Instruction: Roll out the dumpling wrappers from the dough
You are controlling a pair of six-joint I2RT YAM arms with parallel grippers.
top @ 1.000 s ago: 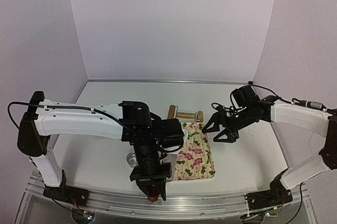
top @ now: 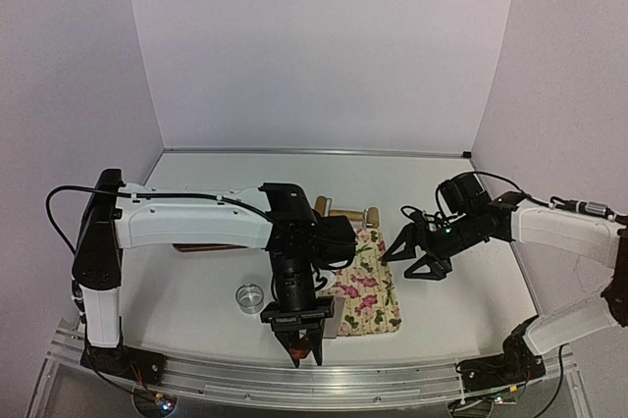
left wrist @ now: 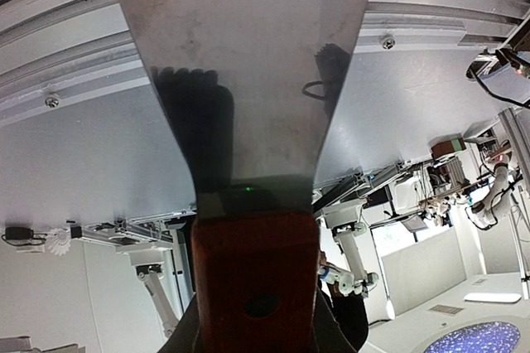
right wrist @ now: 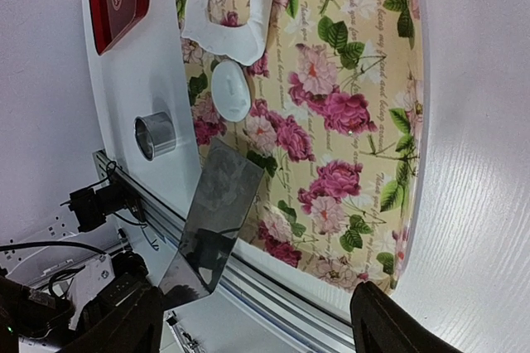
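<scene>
My left gripper (top: 299, 349) is shut on the red-brown handle (left wrist: 255, 278) of a steel blade (left wrist: 244, 71), low at the table's front. In the right wrist view that blade (right wrist: 222, 204) lies over the near left of the floral board (right wrist: 331, 162). A white dough ring (right wrist: 257, 13) and a small white oval piece (right wrist: 230, 92) are on the board. My right gripper (top: 412, 251) stands open to the right of the board, nothing visible between its fingers.
Rolling pins (top: 348, 215) lie at the board's back. A clear cup (top: 249, 296) stands left of the board, with a red tray (right wrist: 112, 13) farther back. The table right of the board is clear.
The left arm has moved right and slightly upward in the top view, carrying the blade. The right arm shifted a little right and down.
</scene>
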